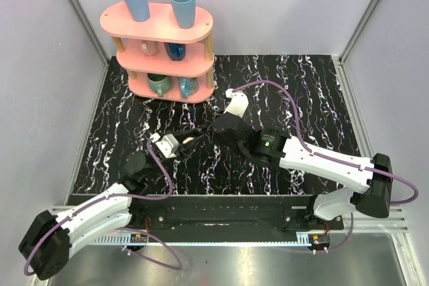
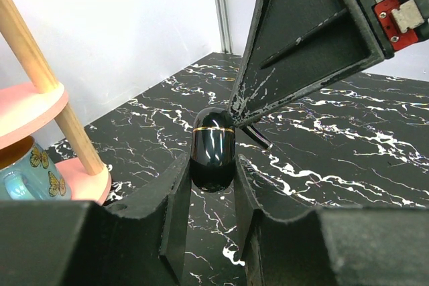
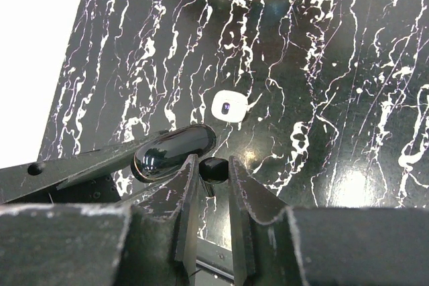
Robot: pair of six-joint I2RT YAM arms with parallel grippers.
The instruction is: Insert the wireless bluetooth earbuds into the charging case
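A glossy black case with a gold line [image 2: 213, 152] is held upright by my left gripper. In the right wrist view that black case [image 3: 175, 149] lies beside a small black piece [image 3: 214, 169], which my right gripper is shut on; whether this is an earbud I cannot tell. The two grippers meet above the middle of the table in the top view, my right one coming from the right side. In the left wrist view the thin black stem of what the right gripper holds sticks out past its finger.
A pink three-tier shelf [image 1: 157, 18] with cups and mugs stands at the back left. A small white square object [image 3: 229, 106] shows beyond the grippers in the right wrist view. The black marble table [image 1: 308, 98] is clear at the right.
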